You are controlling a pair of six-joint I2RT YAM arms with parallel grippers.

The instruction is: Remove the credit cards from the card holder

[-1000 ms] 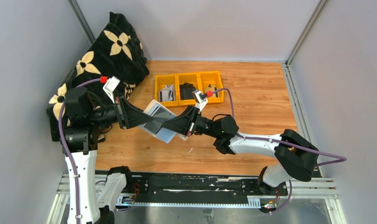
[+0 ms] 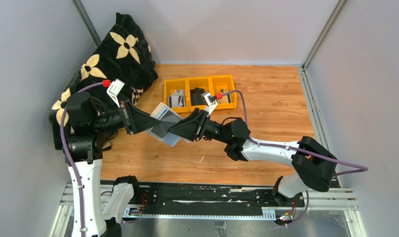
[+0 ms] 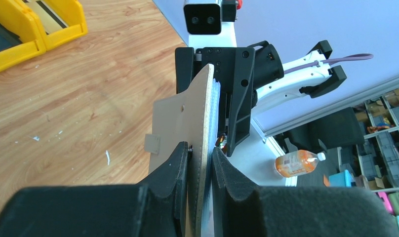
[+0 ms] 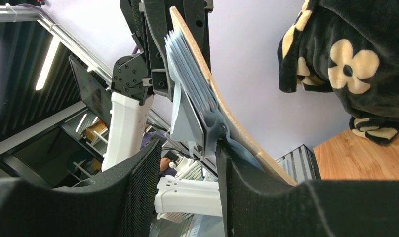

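Observation:
The card holder (image 2: 165,116) hangs in mid-air between the two arms, a board cover with a stack of clear blue sleeves and a dark card showing in the right wrist view (image 4: 190,116). My left gripper is shut on the holder's edge. My right gripper is at the sleeves on the other side, part open, one finger against the holder's lower part and a gap to the other. The top view hides much of both fingertips behind the holder and gripper bodies.
A yellow three-section tray (image 2: 200,79) with cards and dark items stands at the back middle. A black flowered cloth (image 2: 103,59) is heaped at the back left. Bare wood surrounds the tray and lies below the holder.
The left gripper and holder have shifted slightly toward the back. The right gripper has shifted slightly left and up in the top view.

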